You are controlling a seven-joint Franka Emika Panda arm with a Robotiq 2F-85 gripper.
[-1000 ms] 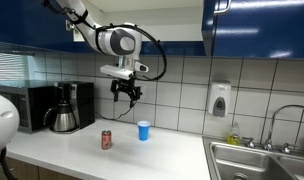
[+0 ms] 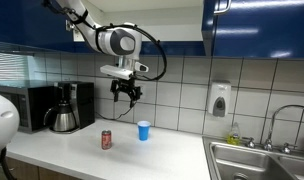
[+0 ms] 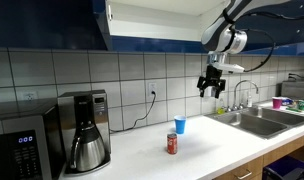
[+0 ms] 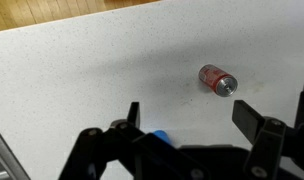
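On the white counter stands a red and silver can [image 2: 106, 139], upright, and it shows as a can [image 4: 218, 80] right of centre in the wrist view. Farther back is a blue cup [image 2: 143, 130], mostly covered by the gripper's body in the wrist view, where only a bit of blue cup [image 4: 161, 135] shows. High above the counter hangs my gripper [image 2: 127, 98], clear of both. Its fingers stand wide apart in the wrist view, so the gripper is open, with the can and a bit of the blue cup showing between the tips.
A coffee maker with a steel carafe [image 3: 89, 148] and a microwave [image 3: 20, 150] occupy one end of the counter. At the other end are a sink [image 2: 247, 163] with a faucet and a soap bottle [image 2: 234, 134]. Open counter [image 2: 177, 150] lies between the cup and the sink.
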